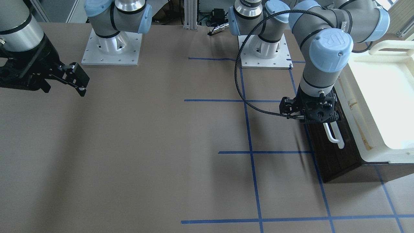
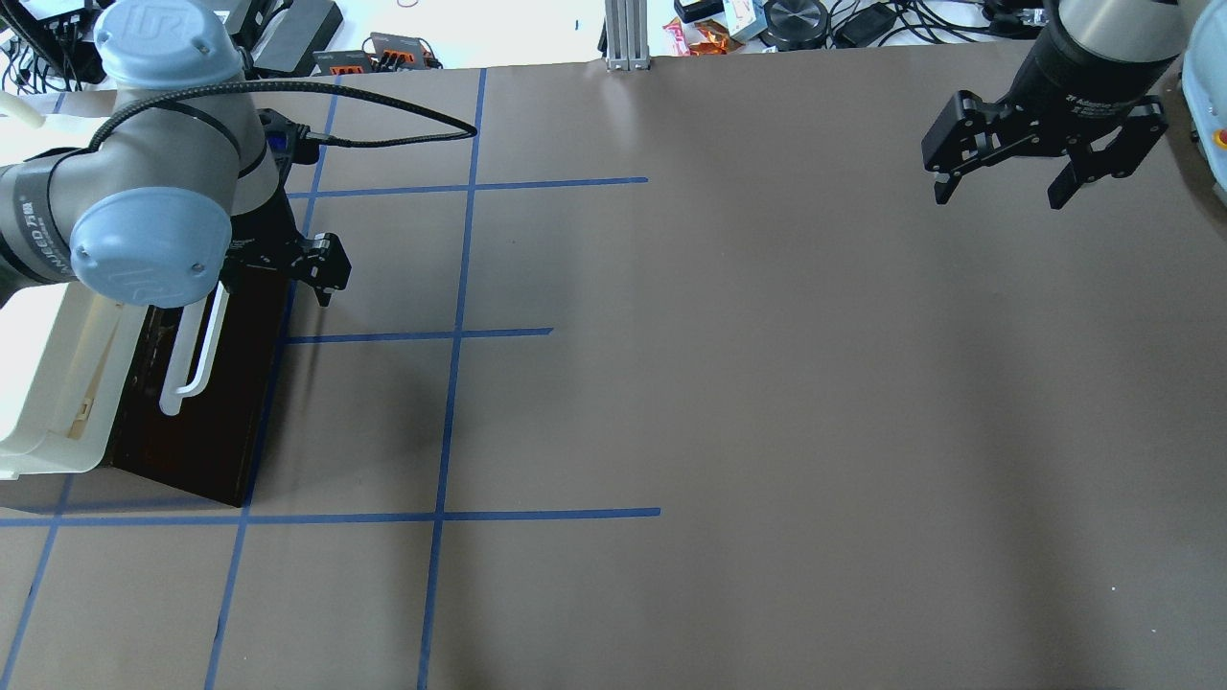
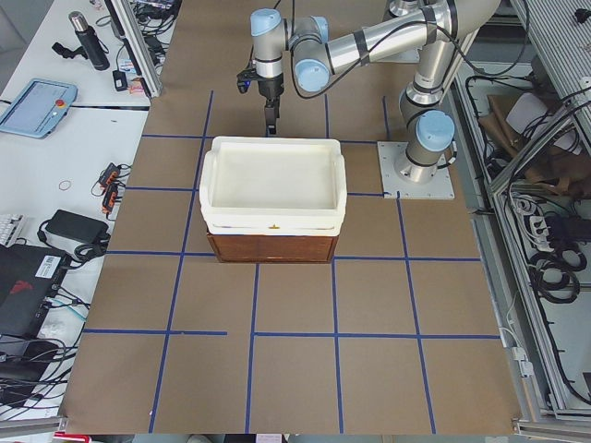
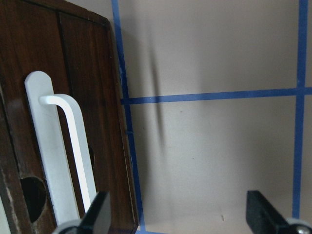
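A dark wooden box [image 1: 341, 167] carries a white handle [image 1: 330, 134] on its side, with a white tray [image 1: 384, 101] on top. My black gripper [image 1: 300, 110] hangs at that side, over the upper end of the handle, pointing down. In the left wrist view the handle [image 4: 78, 146] fills the left, beside and between the lower-left finger and the image edge; the two fingertips [image 4: 263, 214] stand wide apart at the bottom, so the gripper is open. Whether it touches the box cannot be told.
Bare table with blue tape lines [image 1: 252, 167] lies left of the box in the front view. A second black gripper [image 2: 1035, 138] hangs apart over the table, and other arm bases [image 1: 112, 58] stand at the back.
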